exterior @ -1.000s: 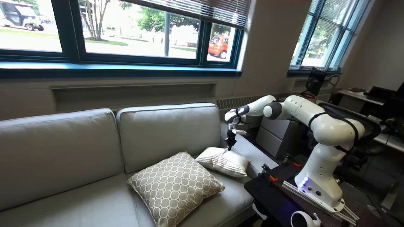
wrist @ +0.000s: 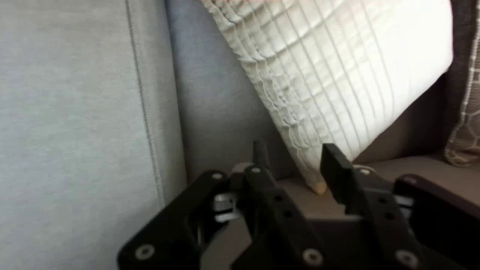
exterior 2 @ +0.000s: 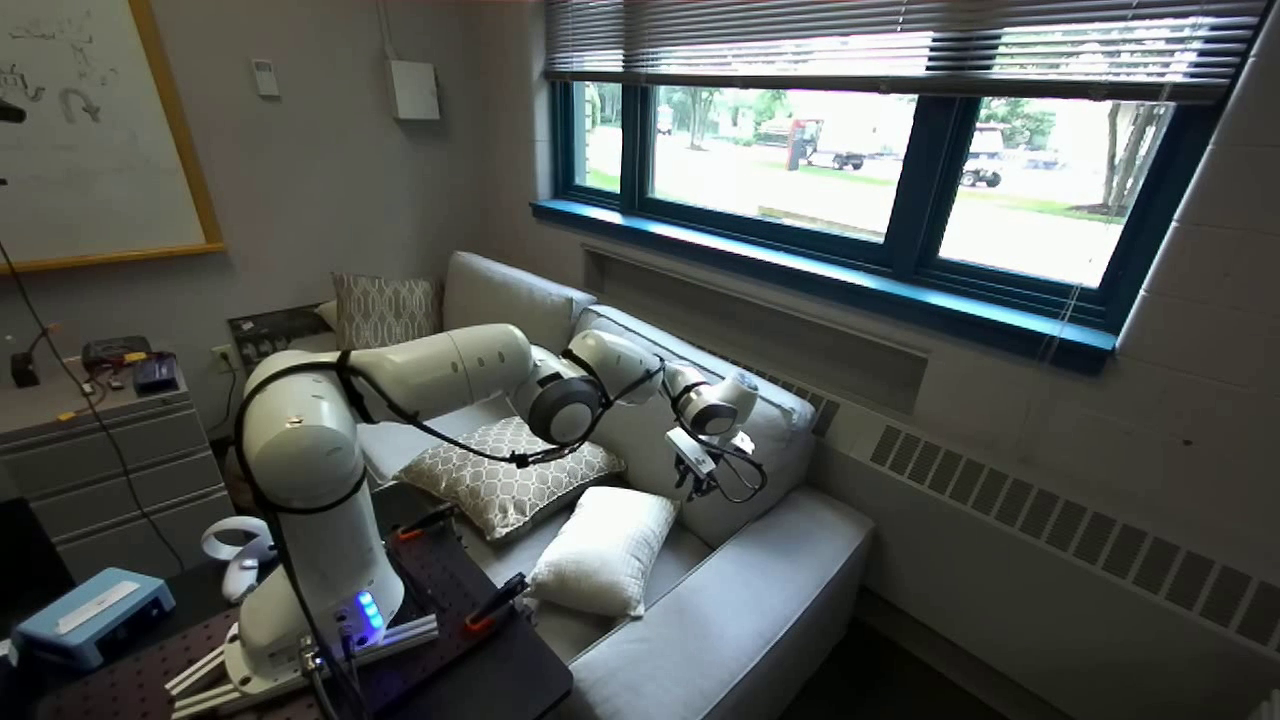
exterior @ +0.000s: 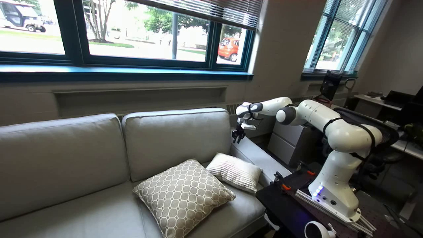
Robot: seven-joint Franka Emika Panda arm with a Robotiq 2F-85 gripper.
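A small white pleated pillow leans in the sofa's corner by the armrest, tilted on the seat. In the wrist view this pillow fills the upper right, and one corner points down toward my fingers. My gripper is in the air above the pillow, apart from it, near the back cushion. In the wrist view the gripper has its two fingertips spread, with nothing held between them. From the other side, the pillow shows below and left of the gripper, whose fingers are partly hidden there.
A larger patterned pillow lies left of the white one. The sofa's armrest and back cushion bound the corner. The left seat has another patterned pillow at its far end. Clamps sit on the black robot table.
The gripper has risen and moved slightly left, away from the white pillow, and its fingers have spread. Previously touching the fingertips, the pillow now sits a little lower and tilted differently.
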